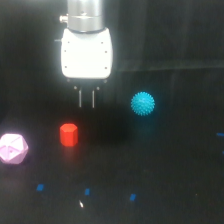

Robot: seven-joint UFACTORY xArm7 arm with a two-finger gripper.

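Two thin fingers point down from the white body of my gripper [87, 98], with a clear gap and nothing between them. Below and slightly left of the fingertips, a small red block [68, 135] sits on the dark surface, apart from them. A spiky cyan ball [143, 103] lies to the right of the gripper. Near the left edge is a pale pink faceted ball [13, 148]. I cannot tell exactly how high the fingertips hang above the table.
Small blue marks [87, 191] lie along the front of the dark table, with another blue mark [220, 134] at the right edge. A tiny pale fleck [81, 204] shows near the bottom. Most of the right side is clear.
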